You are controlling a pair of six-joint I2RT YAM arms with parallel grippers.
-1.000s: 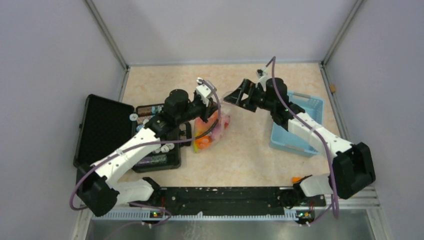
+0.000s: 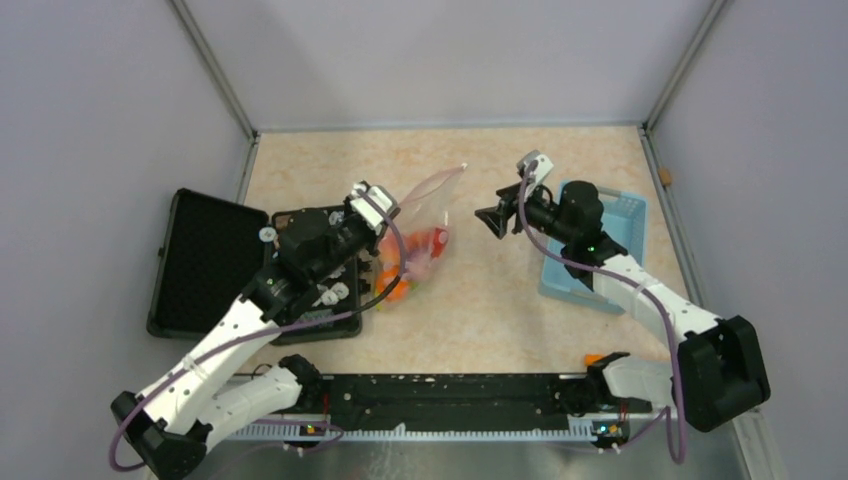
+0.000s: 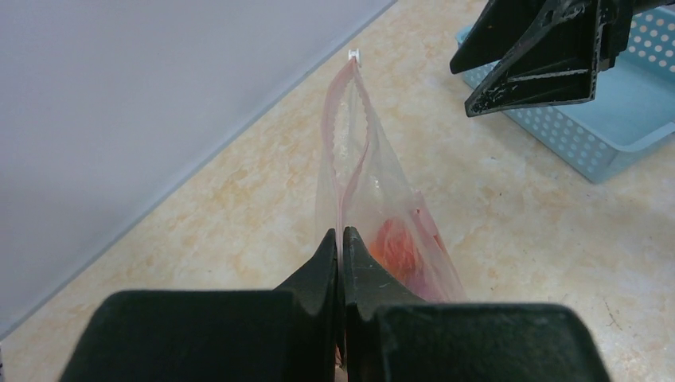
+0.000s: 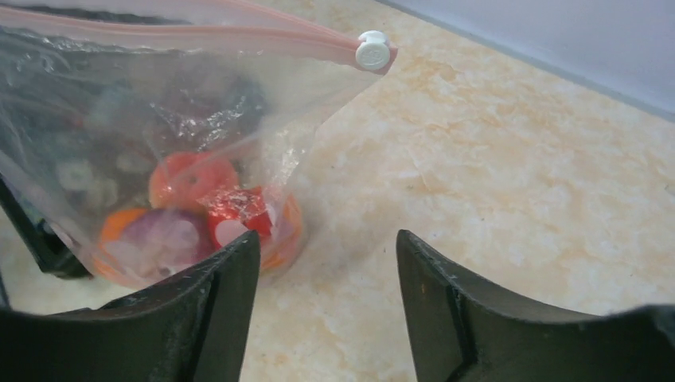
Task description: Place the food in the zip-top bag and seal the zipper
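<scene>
A clear zip top bag (image 3: 382, 179) with a pink rim stands up from the table, its mouth gaping. Red, orange and purple food (image 4: 167, 231) lies at its bottom. At the far corner of the rim sits the white zipper slider (image 4: 372, 51). My left gripper is shut on the near end of the bag's rim, which runs between its fingertips. To the right of the bag, clear of it, my right gripper holds its fingers apart with nothing between them. The slider lies beyond those fingers in the right wrist view.
A black case (image 2: 205, 265) stands open at the left, several small items in its base partly under the left arm. The light blue basket (image 2: 625, 230) is at the right, beneath the right arm. Bare tabletop (image 2: 480, 300) lies between.
My left gripper has shifted left, drawing the bag's rim along. The right gripper has moved right, away from the bag, and its fingers now point more downward.
</scene>
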